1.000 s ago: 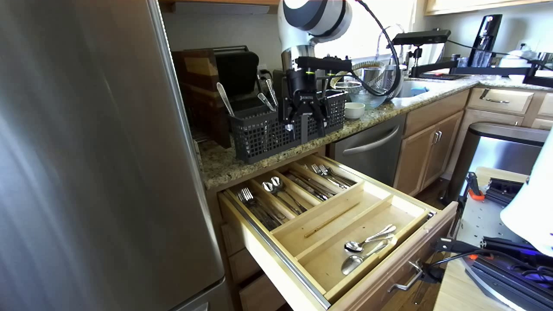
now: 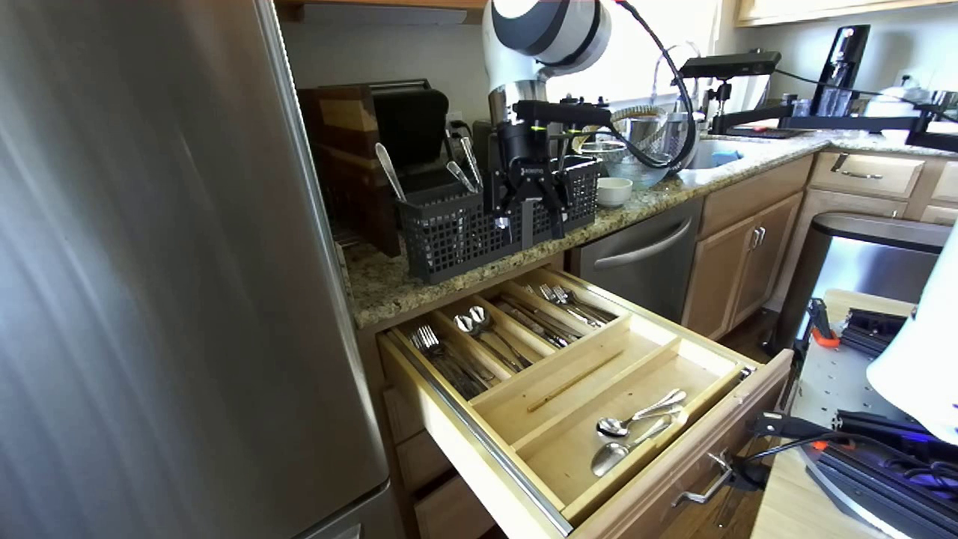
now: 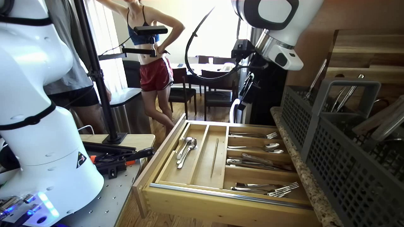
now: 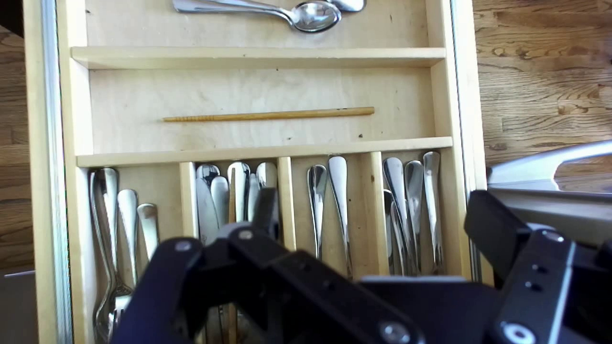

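My gripper (image 2: 530, 226) hangs above the back of the pulled-out drawer, in front of the dark basket. In the wrist view its two black fingers (image 4: 497, 229) stand wide apart, open, with nothing held. Two spoons (image 2: 613, 458) lie in the drawer's front compartment. A thin wooden chopstick (image 4: 269, 115) rests alone in the middle compartment. Behind it, the divided slots hold forks (image 3: 282, 190), spoons (image 3: 271, 147), knives (image 3: 257, 159) and more forks (image 3: 271, 135). My fingers hide part of these slots in the wrist view.
A grey mesh basket (image 2: 449, 238) with upright utensils stands along the counter edge (image 2: 382, 292), close to my gripper. The steel refrigerator (image 2: 179, 269) is beside the drawer. A white bowl (image 2: 614, 192) sits past the basket. Two people stand beyond the drawer in exterior view 2.
Almost nothing differs; my gripper may have shifted very slightly. The drawer and the cutlery are unmoved.
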